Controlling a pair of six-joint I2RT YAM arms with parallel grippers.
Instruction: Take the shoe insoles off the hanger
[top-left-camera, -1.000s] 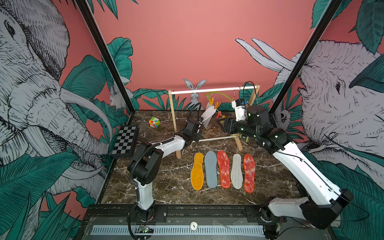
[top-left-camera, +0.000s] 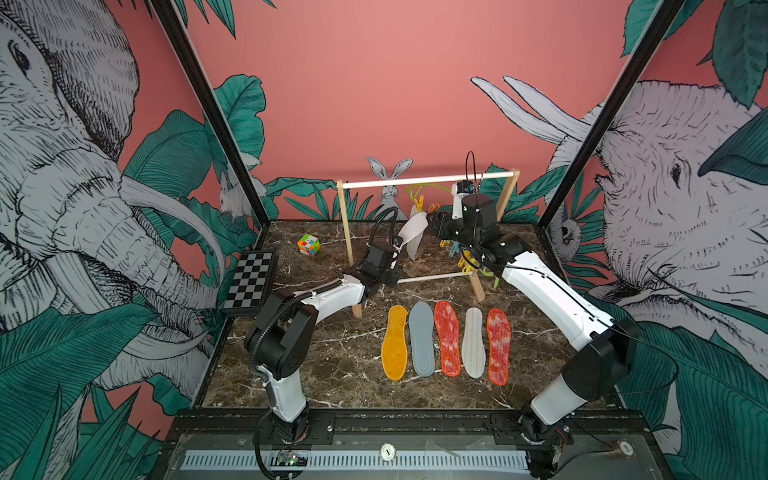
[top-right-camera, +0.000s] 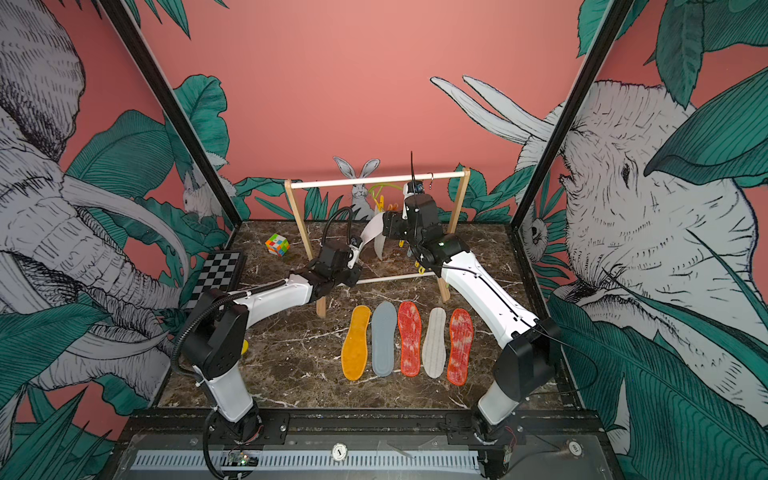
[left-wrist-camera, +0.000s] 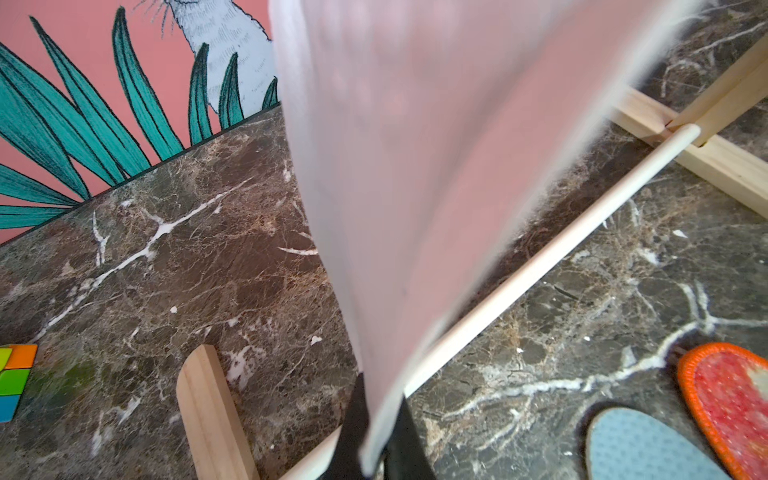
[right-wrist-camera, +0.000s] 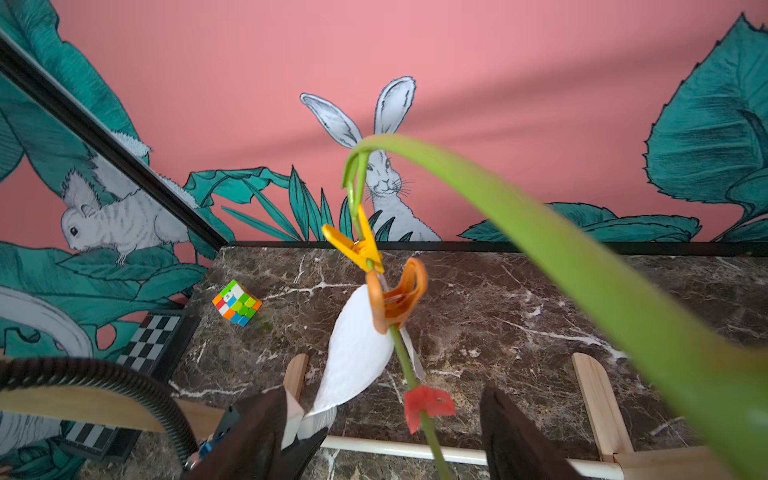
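A white insole (right-wrist-camera: 356, 352) hangs from the yellow clip on the green hanger (right-wrist-camera: 480, 192) under the rack's top bar (top-left-camera: 376, 182). My left gripper is shut on the lower tip of that insole, which fills much of the left wrist view. My right gripper is at the hanger, facing the clips, its fingers apart with nothing held; the green stem runs between them in the right wrist view. Five insoles lie in a row at the front: yellow (top-left-camera: 394, 342), blue (top-left-camera: 421, 339), red (top-left-camera: 447, 338), grey (top-left-camera: 473, 342), red (top-left-camera: 498, 346).
The wooden rack's lower bar (left-wrist-camera: 544, 264) and feet (right-wrist-camera: 592, 400) are in the middle of the table. A puzzle cube (top-left-camera: 308, 244) and a checkered board (top-left-camera: 247, 281) are at the left. Bare marble lies at the front left.
My right gripper has moved left and up toward the clips on the hanger, its arm straightening. The left arm has shifted only slightly with the insole.
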